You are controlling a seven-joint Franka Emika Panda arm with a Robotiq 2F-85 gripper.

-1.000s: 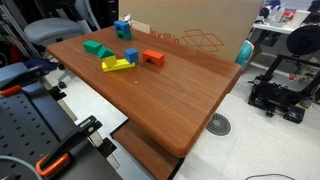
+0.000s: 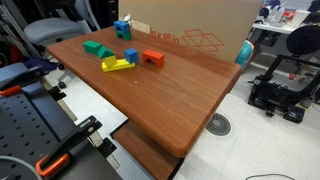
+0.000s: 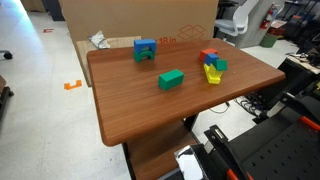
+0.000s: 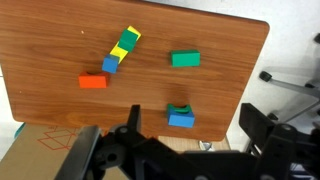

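In the wrist view my gripper is open, its dark fingers spread wide above the table with nothing held. A blue block (image 4: 181,119) shows between them farther below, with a green arched piece (image 4: 179,108) against it; in exterior view 2 the blue block (image 3: 145,44) rests on top of the green piece (image 3: 146,54). Apart from these lies a green block (image 4: 186,58). A yellow block (image 4: 118,52), another green block (image 4: 128,40) and a blue cube (image 4: 110,64) form a cluster, with a red block (image 4: 93,81) close by.
The brown wooden table (image 2: 180,95) has a wide bare stretch beyond the red block. A cardboard panel (image 2: 205,25) stands along one side. A dark stand with red-edged parts (image 2: 55,145) is beside the table.
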